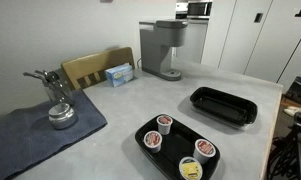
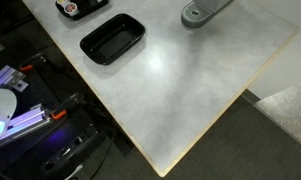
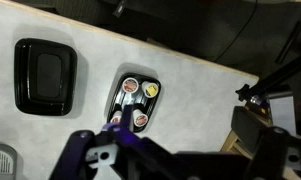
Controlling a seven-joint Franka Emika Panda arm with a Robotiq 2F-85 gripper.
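My gripper is open in the wrist view, its dark fingers apart with nothing between them. It hangs high over the table. Beyond the fingertips stands a small black tray (image 1: 182, 128) holding several coffee pods, one a yellow-topped pod (image 1: 191, 169) and the others with white rims and reddish tops. An empty black tray (image 1: 224, 105) lies apart from it, also seen as the black tray (image 2: 113, 38) in exterior view 2. Neither exterior view clearly shows the fingers.
A grey coffee maker (image 1: 161, 48) stands at the back, beside a blue box (image 1: 120, 74) and a wooden chair. On a dark cloth (image 1: 30, 135) sit a silver container (image 1: 62, 116) and a utensil holder (image 1: 56, 88). Much of the grey table (image 2: 180, 90) is bare.
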